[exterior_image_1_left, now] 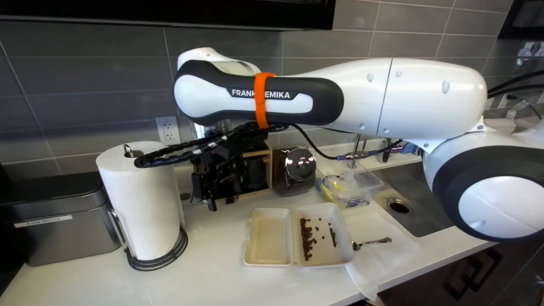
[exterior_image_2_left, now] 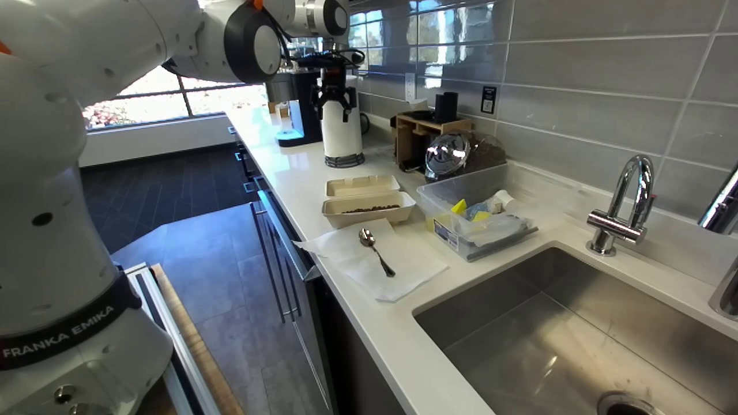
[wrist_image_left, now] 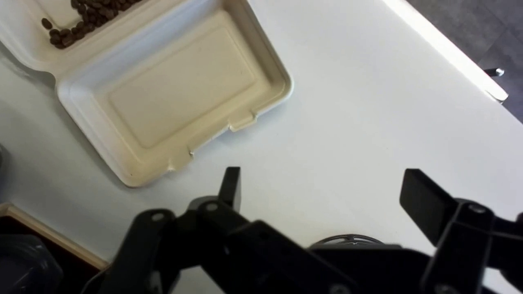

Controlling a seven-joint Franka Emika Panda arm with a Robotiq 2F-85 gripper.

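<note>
My gripper hangs above the counter, its two black fingers wide apart with only bare white surface visible between them. In exterior view 1 the gripper [exterior_image_1_left: 220,196] is between the paper towel roll [exterior_image_1_left: 140,204] and the opened takeout box [exterior_image_1_left: 269,237]. Dark brown beans [exterior_image_1_left: 306,239] lie in one half of that box; its other half is empty. A metal spoon [exterior_image_2_left: 375,250] rests on a white paper sheet [exterior_image_2_left: 335,250] beside the box.
Behind the box stand a wooden organizer [exterior_image_2_left: 405,142], a glass jar [exterior_image_1_left: 291,178] with a shiny lid, and a clear plastic bin [exterior_image_2_left: 443,200]. The sink [exterior_image_2_left: 526,332] is beyond the paper. Bare counter [exterior_image_1_left: 214,270] lies in front of the towel roll.
</note>
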